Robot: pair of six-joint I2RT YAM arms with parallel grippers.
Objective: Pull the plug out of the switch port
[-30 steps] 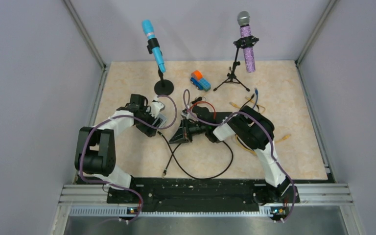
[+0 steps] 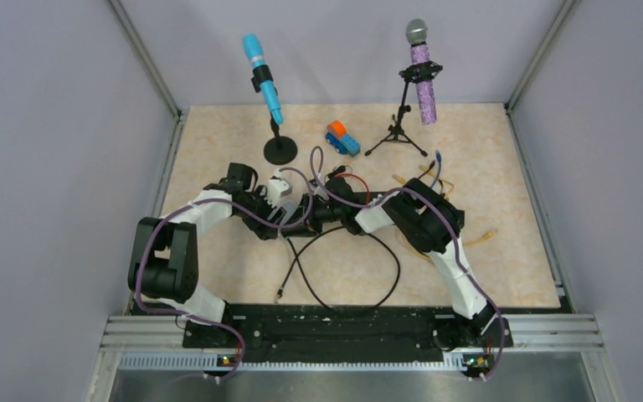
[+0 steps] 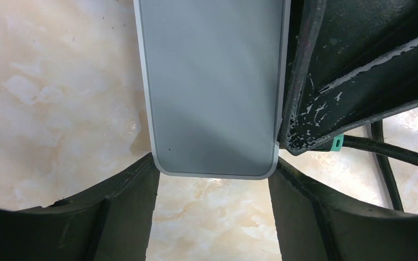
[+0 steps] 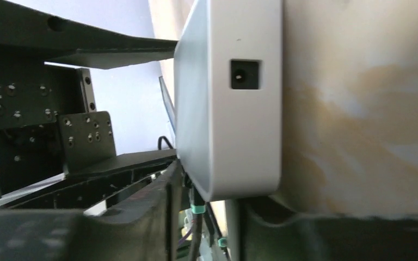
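The switch, a small flat grey-and-white box [image 3: 212, 87], sits between the two fingers of my left gripper, which touch its sides in the left wrist view. In the right wrist view its white side [image 4: 245, 141] shows a square empty socket. A black cable's plug [image 3: 337, 143] with a green edge emerges from behind a dark right finger [image 3: 359, 70] beside the box; whether it sits in a port is hidden. My right gripper straddles that plug, its blurred fingers apart with a gap around the cable.
The black cable [image 2: 398, 268] loops over the front of the table, its loose end [image 2: 279, 294] near the front edge. A blue microphone stand [image 2: 280, 151], a toy car [image 2: 343, 138] and a tripod [image 2: 396, 134] stand behind. Yellow cables [image 2: 477, 239] lie at the right.
My left gripper has moved slightly right and toward the front with the switch. The right gripper has moved left and back to meet it, and the cable's end by the switch has shifted right.
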